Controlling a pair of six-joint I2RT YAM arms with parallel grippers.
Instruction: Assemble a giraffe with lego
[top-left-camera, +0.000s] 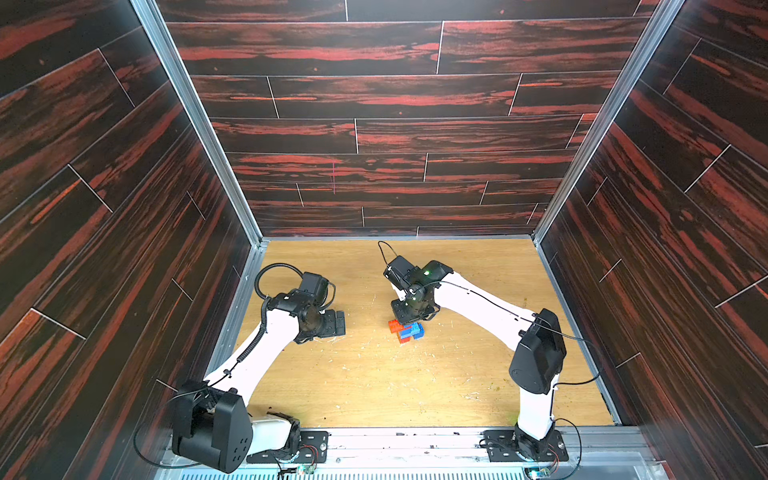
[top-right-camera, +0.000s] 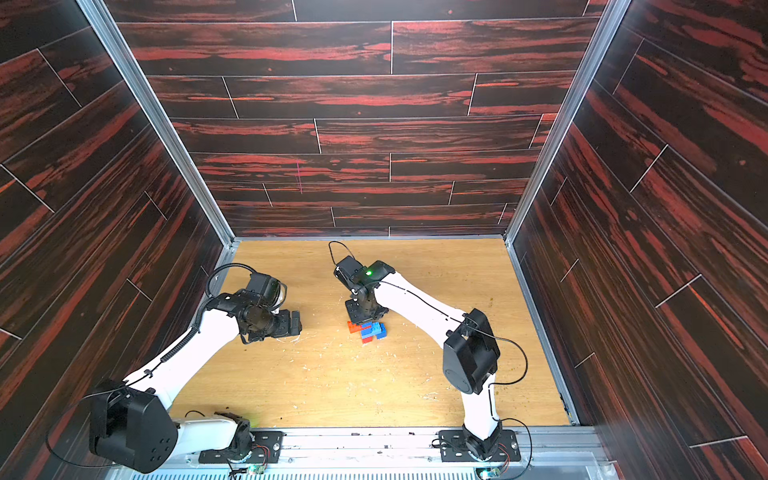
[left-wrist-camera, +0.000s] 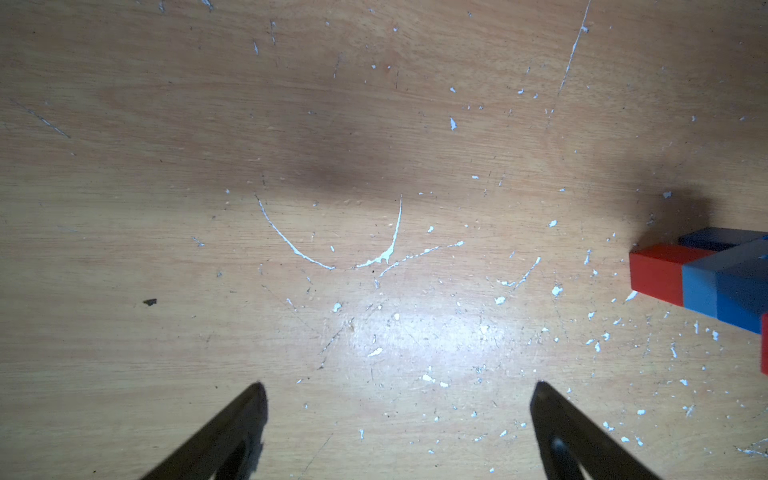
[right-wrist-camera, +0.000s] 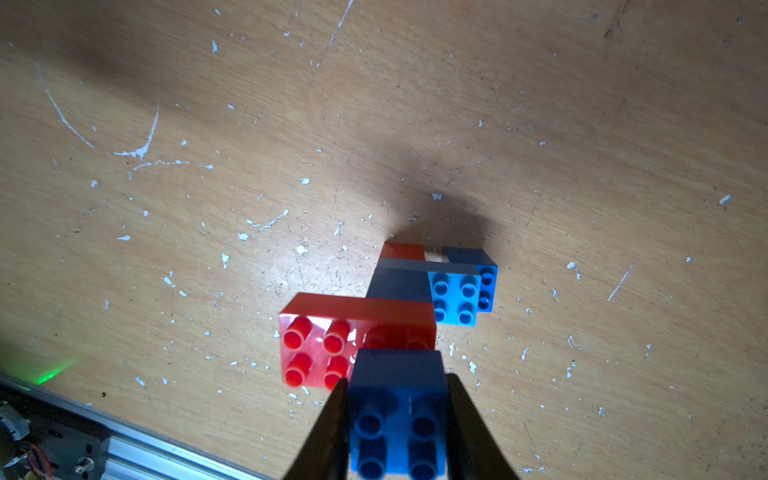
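Observation:
A cluster of joined red and blue bricks lies mid-table (top-left-camera: 406, 331). In the right wrist view it shows a red brick (right-wrist-camera: 316, 336) and light blue bricks (right-wrist-camera: 454, 297). My right gripper is shut on a dark blue brick (right-wrist-camera: 397, 372), held over the cluster's red brick; whether they touch I cannot tell. My left gripper stands open, left of the cluster, with bare table between its fingers; its view shows the cluster's red (left-wrist-camera: 656, 276) and blue (left-wrist-camera: 740, 284) ends at the right edge.
The scuffed wooden table (top-right-camera: 360, 384) is otherwise clear in front of and behind the bricks. Dark plank walls and metal rails border it. Both arm bases sit along the front edge.

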